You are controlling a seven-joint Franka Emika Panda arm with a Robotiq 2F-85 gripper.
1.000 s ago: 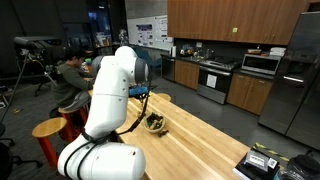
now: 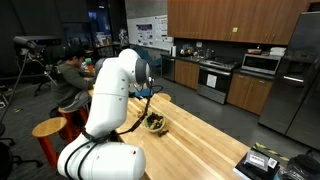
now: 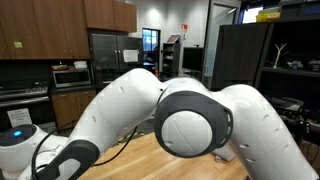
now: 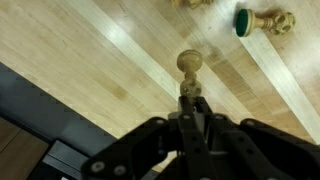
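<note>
In the wrist view my gripper is shut on a light wooden turned piece (image 4: pixel 190 63), like a chess piece. The piece sticks out beyond the dark fingertips, above a pale wooden tabletop (image 4: pixel 110 60). Another wooden piece (image 4: pixel 265 22) lies on its side at the upper right, its green base facing left. Part of a further wooden piece (image 4: pixel 197 3) is cut off by the top edge. From exterior view 1 the gripper is too small and cluttered to read, and in exterior view 2 the large white arm (image 3: pixel 190 130) hides the work area.
A round container with dark green contents (image 2: pixel 155 122) stands on the long table (image 2: pixel 205 150) beside the arm. Black items (image 2: pixel 258 163) lie at the table's near right. A person (image 2: pixel 72 75) sits at the left near red stools (image 2: pixel 48 127). Much of the table's right side is clear.
The far part of the arm has shifted slightly in exterior view 1. The container on the table looks unmoved.
</note>
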